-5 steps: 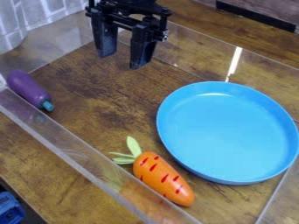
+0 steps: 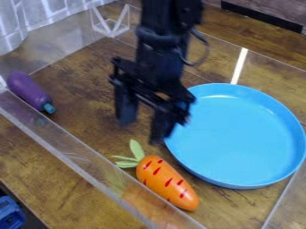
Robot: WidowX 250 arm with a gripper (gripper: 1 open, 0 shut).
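Observation:
My gripper (image 2: 149,112) is a dark, motion-blurred shape in the middle of the view, reaching down from the top; its fingers hang above the wooden surface near the left rim of the blue plate, and whether they are open or shut is unclear. An orange toy carrot (image 2: 165,182) with green leaves lies below it, left of the plate (image 2: 239,139). A purple toy eggplant (image 2: 29,90) lies at the far left.
A clear plastic wall runs diagonally along the left and bottom. A blue object (image 2: 9,216) shows at the bottom left corner. Bare wood (image 2: 245,36) lies at the back right.
My gripper has come down and forward from the back of the surface toward the carrot and the plate's left side. The carrot, eggplant and plate have not moved.

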